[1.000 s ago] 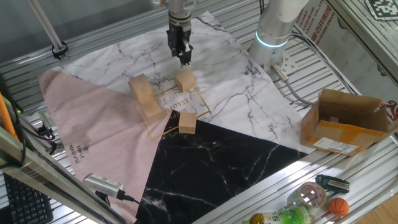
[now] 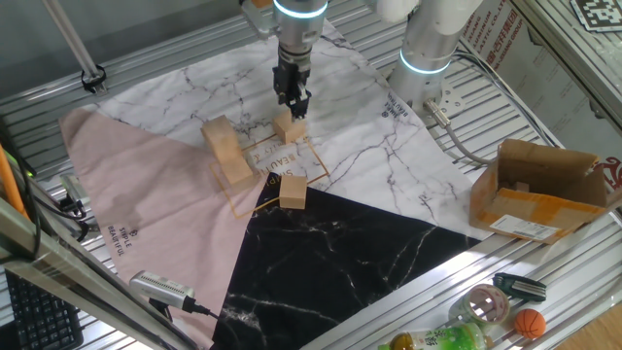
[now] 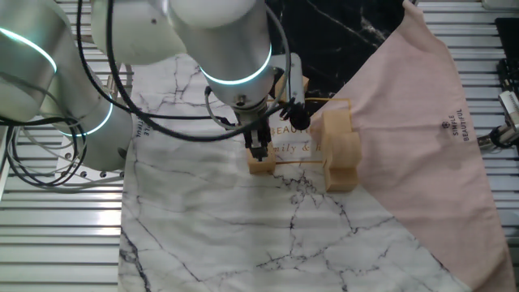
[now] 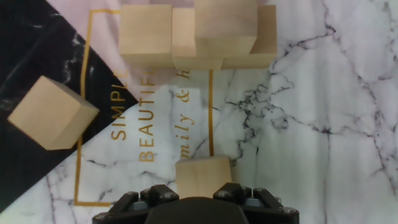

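Note:
My gripper (image 2: 295,105) points down just above a lone wooden block (image 2: 289,128). In the wrist view the gripper is open, its fingers apart on either side of the near block (image 4: 204,174), whose lower part is hidden. Whether they touch it cannot be told. A row of wooden blocks (image 4: 146,34) lies farther off, with one block (image 4: 226,25) raised on top. The same group (image 3: 340,150) shows in exterior view 2. Another single block (image 4: 50,115) sits turned at an angle by the black part of the cloth.
The marble, pink and black cloth (image 2: 379,233) is mostly bare around the blocks. An open cardboard box (image 2: 530,206) stands at the right, near the robot base. A tape roll (image 2: 486,303), a small orange ball (image 2: 530,323) and a green bottle (image 2: 452,338) lie at the front.
The gripper has moved rightward and toward the front in exterior view 1, coming over the lone block. The blocks have stayed where they were.

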